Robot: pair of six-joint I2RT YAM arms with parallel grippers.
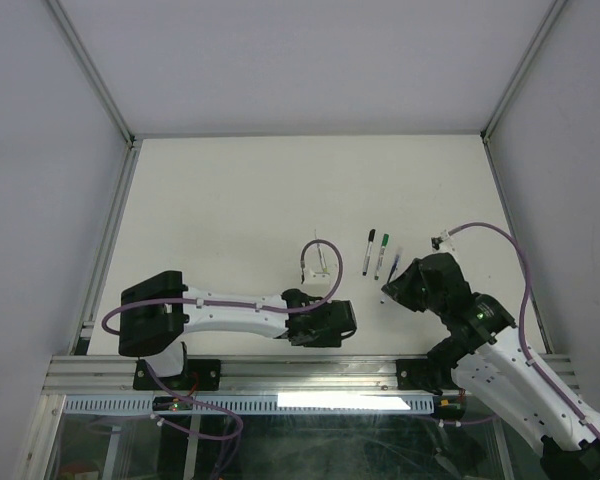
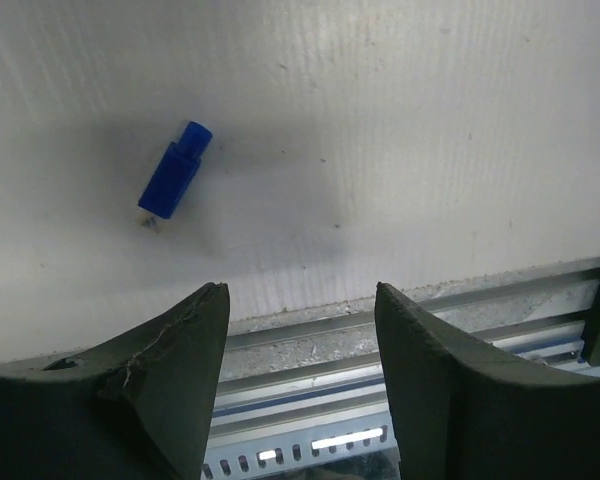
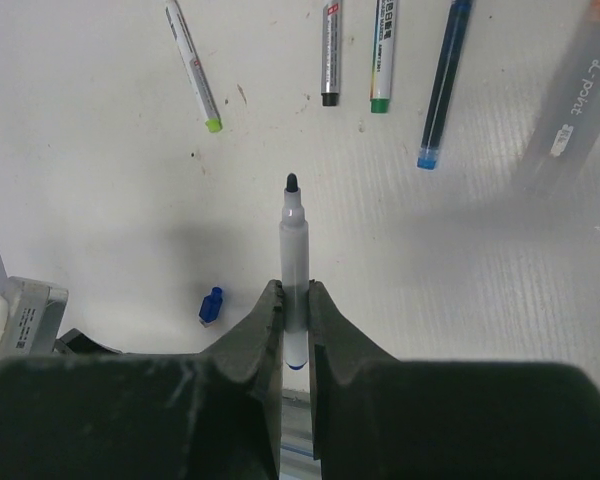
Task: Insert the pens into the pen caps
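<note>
My right gripper is shut on a white pen, held upright in that view with its dark tip exposed and a blue end between the fingertips. My left gripper is open above the table; a short blue cap lies just beyond its fingers, and the same cap shows in the right wrist view, below and left of the held pen. In the top view the left arm covers it.
Several pens lie further back: a white one, a black-capped one, a green-capped one and a dark blue one. The table's front rail borders the cap's area.
</note>
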